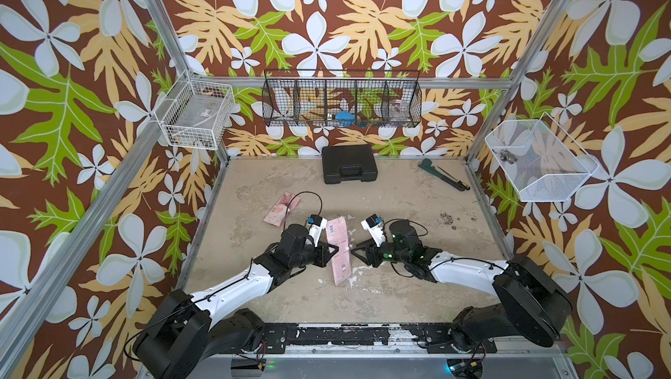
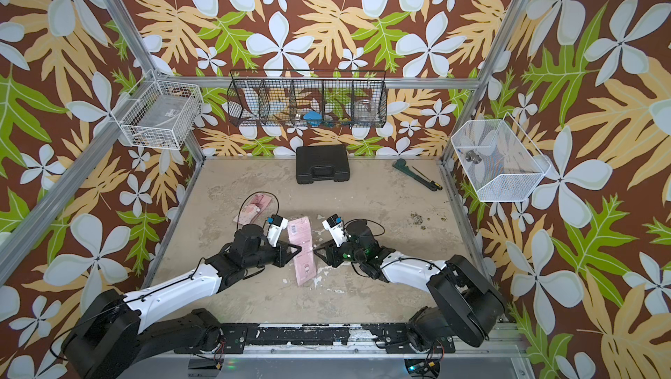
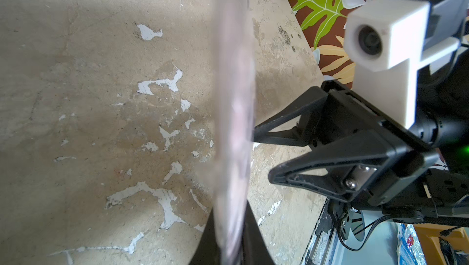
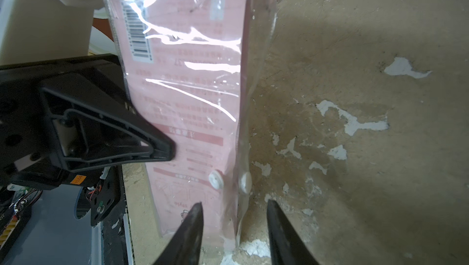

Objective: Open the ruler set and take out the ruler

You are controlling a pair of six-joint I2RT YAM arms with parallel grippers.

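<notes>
The ruler set is a pink packet in a clear sleeve point(image 1: 338, 239), held up on edge between the two arms. My left gripper is shut on it; the packet's blurred edge runs up the middle of the left wrist view. In the right wrist view, the packet's printed face point(image 4: 190, 103) shows a barcode and two white snap buttons point(image 4: 216, 180) near one edge. My right gripper is part open, facing that edge, with a gap between its fingers. Whether they touch the sleeve is hard to tell. No bare ruler shows.
Another pink piece point(image 1: 281, 209) lies on the table to the left. At the back sit a black case point(image 1: 349, 164) and a green-handled tool point(image 1: 444, 173). Wire baskets point(image 1: 342, 103) hang on the walls. The table between the case and the arms is clear.
</notes>
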